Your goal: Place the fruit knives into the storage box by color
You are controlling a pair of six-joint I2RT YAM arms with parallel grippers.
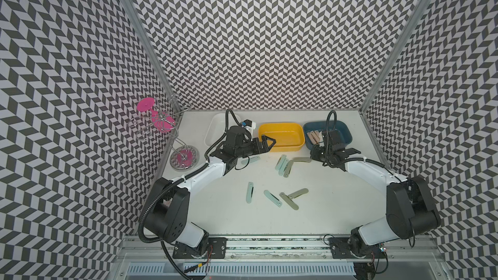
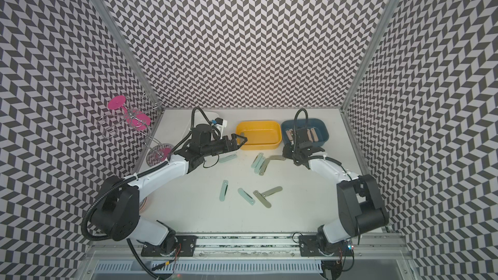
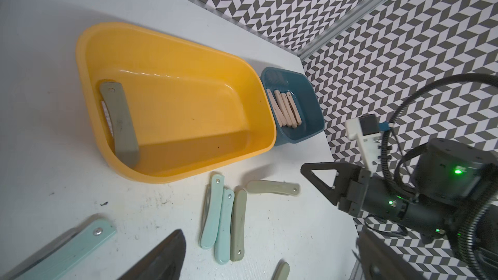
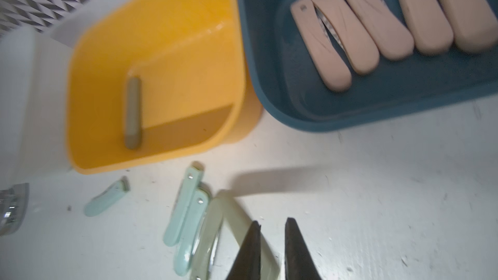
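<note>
My right gripper is shut on an olive knife [image 4: 238,217], which sticks out leftward in the top left view with a shadow apart from it. My left gripper [image 1: 271,143] stands open, empty, by the left end of the yellow box [image 1: 282,148]. Inside that box lies an olive knife [image 3: 122,124]. Several pinkish knives [image 4: 321,46] lie in the blue box [image 4: 311,124]. On the table, two mint knives [image 3: 212,212] lie against an olive one [image 3: 238,223]. Other mint knives [image 1: 272,198] and two touching olive knives [image 1: 289,201] lie nearer the front.
A white box [image 1: 214,130] stands at the back left, partly behind my left arm. A pink-and-wire stand [image 1: 184,157] occupies the left edge. Clear table lies at the front right.
</note>
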